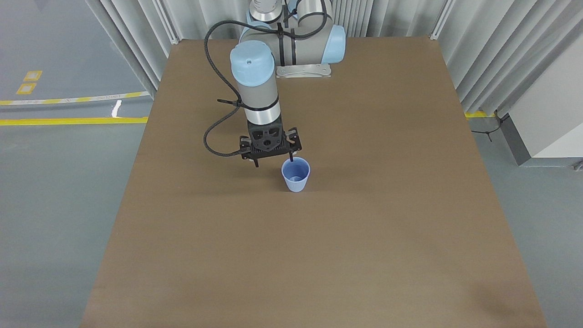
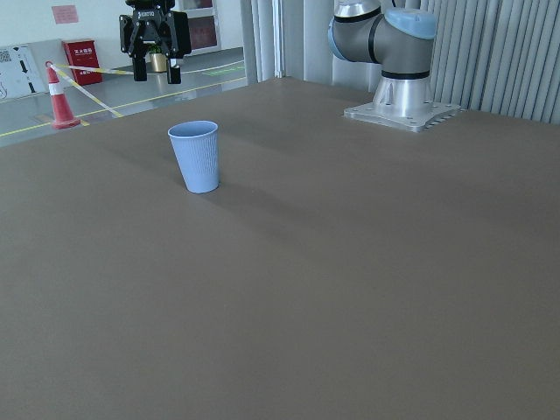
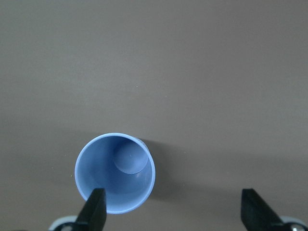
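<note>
A light blue ribbed cup (image 1: 295, 179) stands upright on the brown table (image 1: 312, 246); it also shows in the left view (image 2: 195, 162) and, from above with an empty inside, in the wrist view (image 3: 115, 178). My gripper (image 1: 273, 161) hangs above and just behind-left of the cup. In the left view the gripper (image 2: 157, 77) is raised clear of the cup, fingers apart with nothing between them. In the wrist view both dark fingertips stand wide apart at the bottom edge, the cup lying toward the left one.
The tabletop is otherwise clear in front and to both sides. The arm's base (image 2: 398, 114) sits at the back, with curtains behind it. A traffic cone (image 2: 61, 105) and red box stand on the floor beyond the table.
</note>
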